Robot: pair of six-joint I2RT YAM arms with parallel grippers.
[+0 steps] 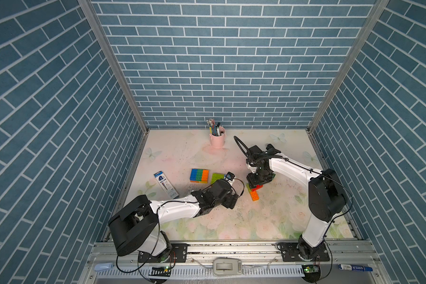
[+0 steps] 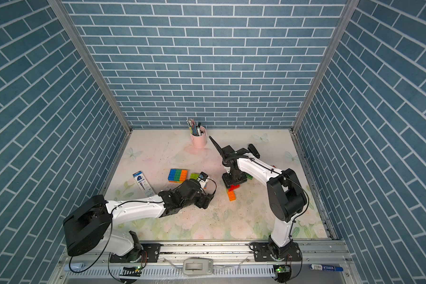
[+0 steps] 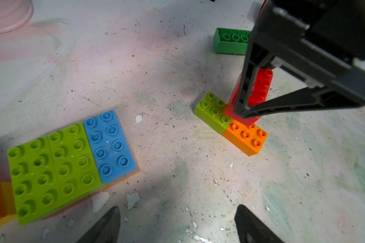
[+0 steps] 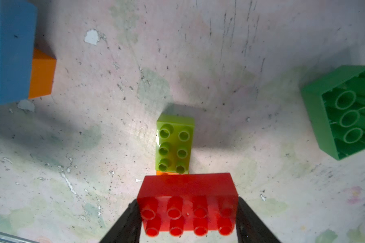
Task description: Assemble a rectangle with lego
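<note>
My right gripper is shut on a red brick, gripped by its two ends. That brick is tilted and sits over the pair formed by a lime brick and an orange brick, which lie end to end on the table; whether it touches them I cannot tell. My left gripper is open and empty, its fingers wide apart above bare table. Left of it in the left wrist view is a block with lime tops and a blue brick over an orange layer.
A green brick lies upside down to the right, its hollow underside showing. Another blue, green and orange block stands left of centre. Farther back is a pink pen cup; a white package lies at left. The front table is clear.
</note>
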